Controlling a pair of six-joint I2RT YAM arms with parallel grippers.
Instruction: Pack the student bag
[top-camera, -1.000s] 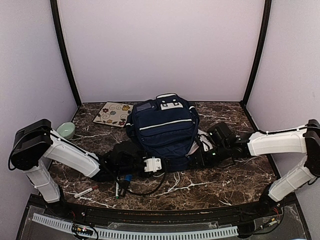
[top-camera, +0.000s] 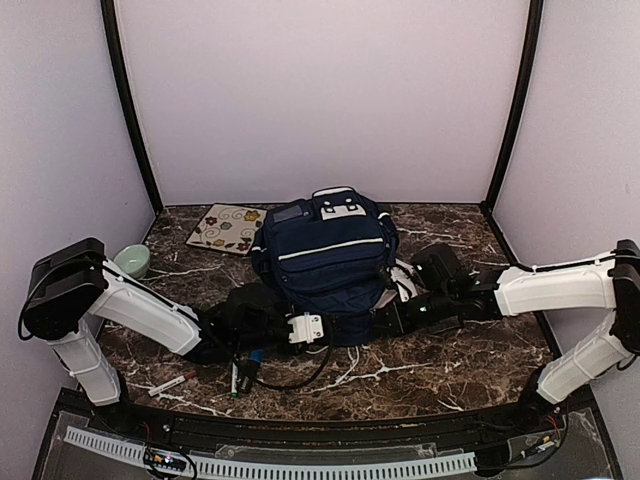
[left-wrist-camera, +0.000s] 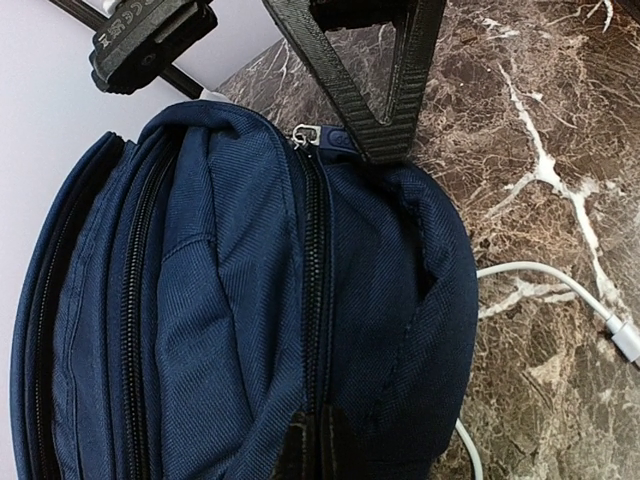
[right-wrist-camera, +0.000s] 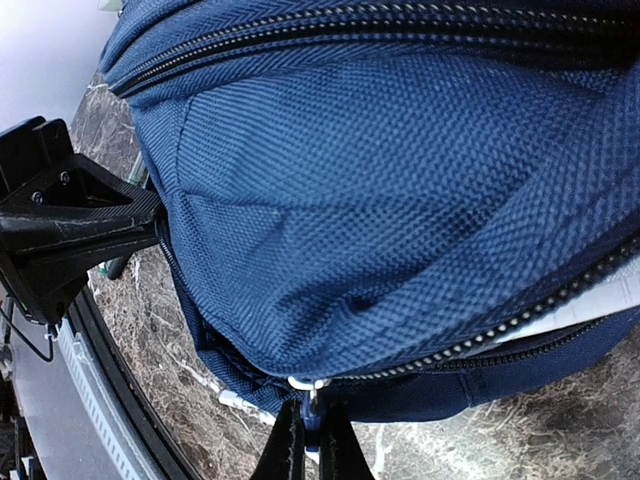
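The navy student bag (top-camera: 330, 255) lies at the middle of the table, its lower end between my two arms. At that end's left side, my left gripper (top-camera: 325, 335) is shut on the bag's fabric; its fingertips (left-wrist-camera: 300, 450) press close to a zipper (left-wrist-camera: 314, 250). On the right side, my right gripper is shut on a blue zipper pull (right-wrist-camera: 313, 412) with a metal slider. The zipper stands open to the right of the pull, and something white (right-wrist-camera: 590, 305) shows inside.
A white cable (left-wrist-camera: 545, 268) lies beside the bag. Near the left arm are a dark blue item (top-camera: 250, 372) and a marker (top-camera: 172, 384). A floral board (top-camera: 226, 229) and a pale green bowl (top-camera: 132, 261) stand farther back. The right front table is clear.
My right gripper has shifted a little left at the bag's lower end, where less white shows at the opening. The left arm has stayed still.
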